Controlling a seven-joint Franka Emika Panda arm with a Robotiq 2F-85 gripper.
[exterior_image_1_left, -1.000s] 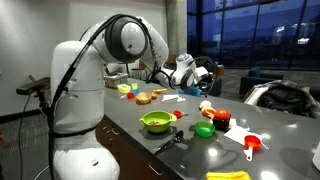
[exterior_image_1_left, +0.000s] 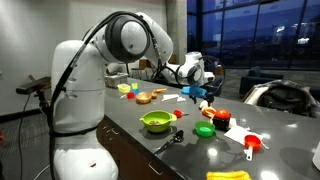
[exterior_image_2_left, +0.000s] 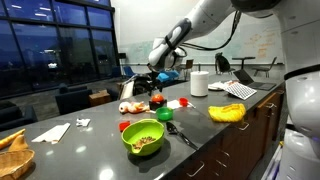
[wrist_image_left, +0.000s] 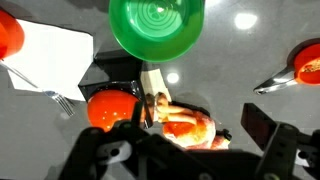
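Note:
My gripper hangs open above the table, its two black fingers wide apart and nothing held. Below it in the wrist view lies an orange and white soft-looking thing (wrist_image_left: 188, 128), partly hidden by the gripper. A round orange-red object (wrist_image_left: 112, 109) is beside the left finger, on or against something black. The green bowl (wrist_image_left: 157, 25) looks empty at the top of that view; exterior view 1 shows the same green bowl (exterior_image_1_left: 205, 129) on the near side of the gripper. A red measuring cup with a silver handle (wrist_image_left: 295, 75) lies to the right.
A larger lime-green bowl (exterior_image_2_left: 145, 137) with small brown items inside stands near the table's front edge. A black ladle (exterior_image_1_left: 168, 143) lies beside it. A yellow cloth (exterior_image_1_left: 228, 175), a red cup (exterior_image_1_left: 252, 142) and white paper (wrist_image_left: 50, 50) are spread around. Bare grey table lies to the right.
Over the last second my gripper has shifted a little to the right in exterior view 1, and its wrist has turned. The objects on the table look unmoved.

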